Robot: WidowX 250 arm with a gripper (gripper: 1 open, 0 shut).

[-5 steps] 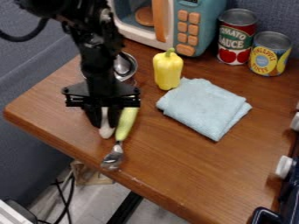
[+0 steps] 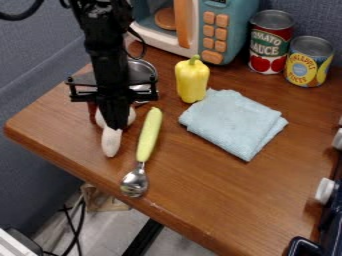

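My black gripper [image 2: 114, 105] hangs over the left of the wooden table, pointing down above a white elongated object [image 2: 111, 141]; whether its fingers are open or shut on that object is unclear. Beside it to the right lies a spoon with a pale green handle [image 2: 148, 138] and a metal bowl end. A metal pot [image 2: 140, 73] is partly hidden behind my arm.
A yellow pepper [image 2: 191, 82], folded light blue cloth [image 2: 233, 123], toy microwave [image 2: 201, 25], tomato can [image 2: 269, 45] and yellow can [image 2: 307, 64] stand or lie behind and right. The front right of the table [image 2: 234, 200] is clear.
My gripper has moved a little up and left, uncovering more of the spoon handle and the pot.
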